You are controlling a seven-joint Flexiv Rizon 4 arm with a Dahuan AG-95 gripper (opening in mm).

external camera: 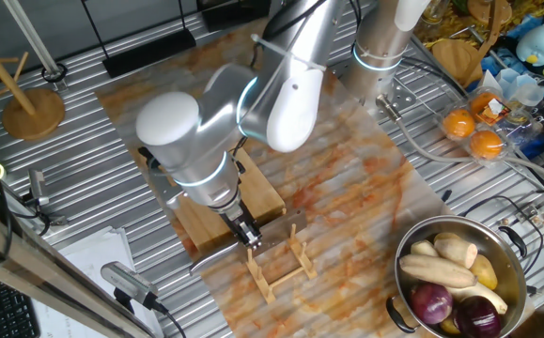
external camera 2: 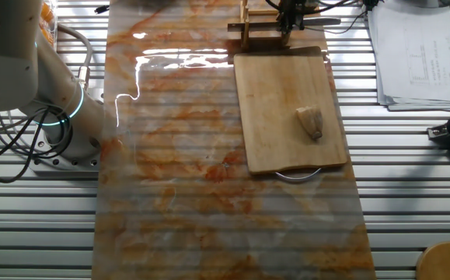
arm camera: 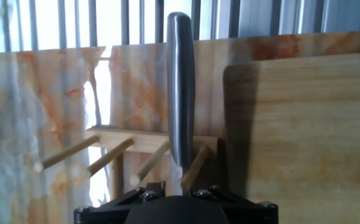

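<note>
A knife with a broad metal blade (external camera: 277, 234) rests in a small wooden peg rack (external camera: 282, 279), its steel handle (external camera: 213, 258) sticking out to the left. In the wrist view the handle (arm camera: 181, 87) points up past the pegs, and the gripper body hides most of the blade. My gripper (external camera: 249, 240) is over the blade close to the handle. Its dark fingertips (arm camera: 156, 188) stand on either side of the blade at the bottom of the wrist view. Whether they touch the metal cannot be made out. The gripper (external camera 2: 291, 17) is partly cut off in exterior view 2.
A wooden cutting board (external camera 2: 275, 101) lies beside the rack, with a cut vegetable piece (external camera 2: 310, 122) on it. A steel pot (external camera: 406, 282) holding several vegetables stands at the right. Papers (external camera 2: 415, 58) lie off the marbled sheet. Much of that sheet (external camera 2: 178, 210) is clear.
</note>
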